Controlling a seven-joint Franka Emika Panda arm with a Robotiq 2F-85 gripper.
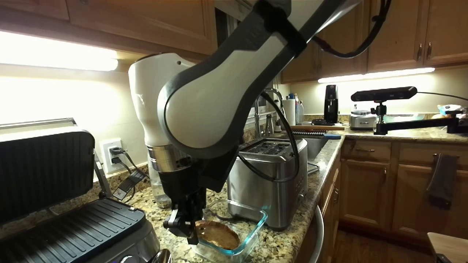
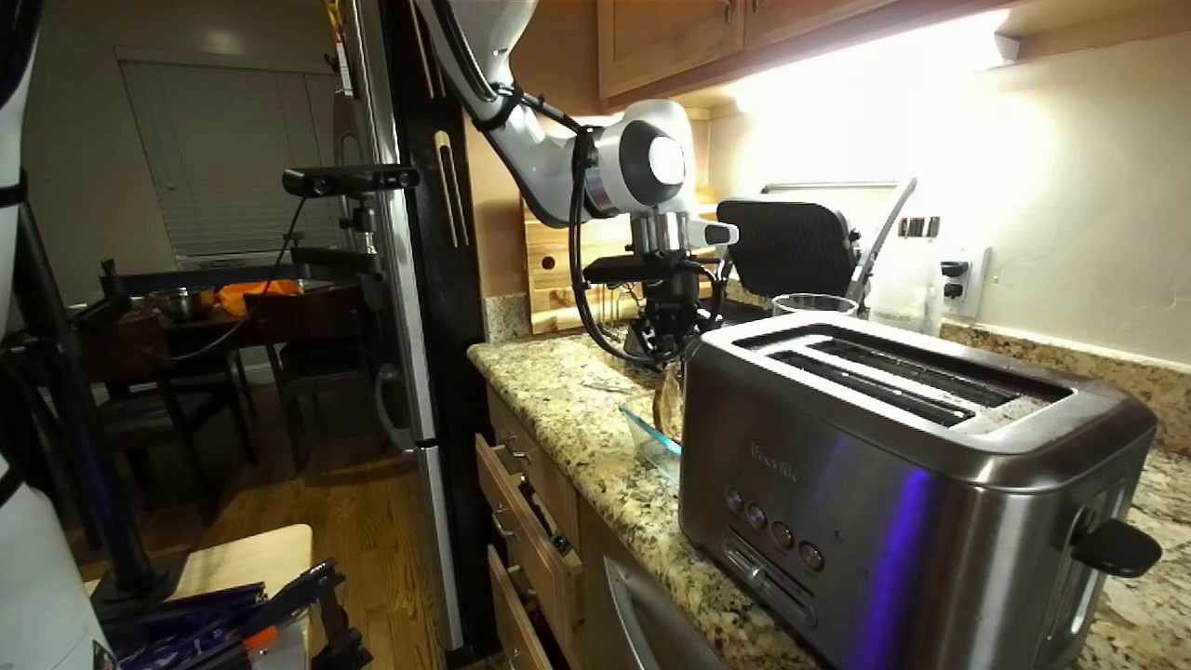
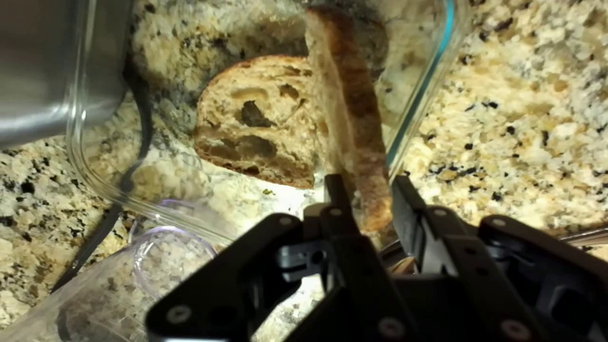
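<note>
In the wrist view a slice of bread stands on edge, its near end between the fingers of my gripper, which is shut on it. Flat on the bottom of the clear glass dish lies a second bread slice, partly covered by the held one. From exterior view 1, my gripper is at the dish's left side, with the held slice reaching into the dish. Exterior view 2 shows the held slice upright beside the toaster, which hides part of the dish.
A steel toaster stands right behind the dish. To the left is an open grill press with ridged plates. A clear bottle stands near the wall, and a dark cord runs beside the dish. The counter edge is close on the right.
</note>
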